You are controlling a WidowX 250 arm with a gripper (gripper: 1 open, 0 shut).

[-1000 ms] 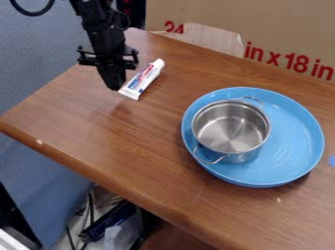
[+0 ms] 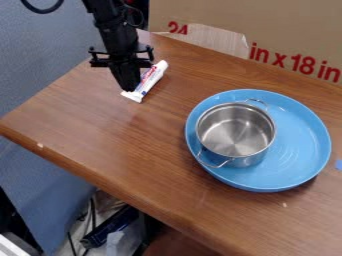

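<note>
My black gripper (image 2: 130,80) is low at the upper left of the wooden table (image 2: 120,130), right beside a white tube (image 2: 144,82) with red and blue print, which lies diagonally. The fingertips overlap the tube's left side in this view; whether they touch it or are open or shut I cannot tell. A steel pot (image 2: 235,128) with handles sits on a blue plate (image 2: 294,165) at the right.
A cardboard box (image 2: 267,25) stands behind the table. The middle and front left of the table are clear. The table's left edge drops to a floor with assorted items.
My gripper has shifted slightly right, closer over the tube. The pot and plate have not moved.
</note>
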